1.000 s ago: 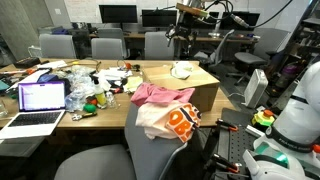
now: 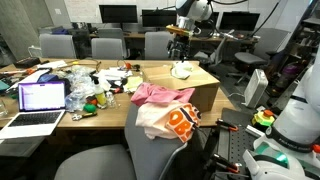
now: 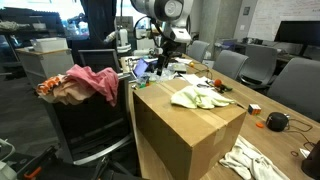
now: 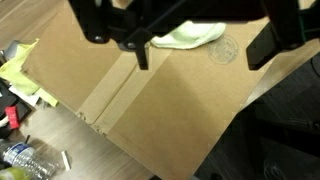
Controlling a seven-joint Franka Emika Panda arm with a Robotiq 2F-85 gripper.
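Note:
In the wrist view my gripper stands open, its two dark fingers wide apart and nothing between them. Below it lies the brown top of a cardboard box, with a pale cloth (image 4: 188, 36) partly in sight near the upper edge. From the side, the cloth (image 3: 204, 97) lies crumpled on the box (image 3: 196, 138), and the gripper (image 3: 161, 72) hangs above the box's far left part, apart from the cloth. Over the same box, the gripper (image 2: 179, 53) points downward above the whitish cloth (image 2: 181, 70).
A pink cloth (image 2: 160, 95) and an orange patterned cloth (image 2: 183, 121) drape over a chair near the box. A laptop (image 2: 40, 102) and assorted clutter cover the neighbouring table. More white cloth (image 3: 252, 158) lies on the table beside the box.
My gripper has come down toward the box top, and more of the white arm now shows above it. The cloths and the table items have not moved.

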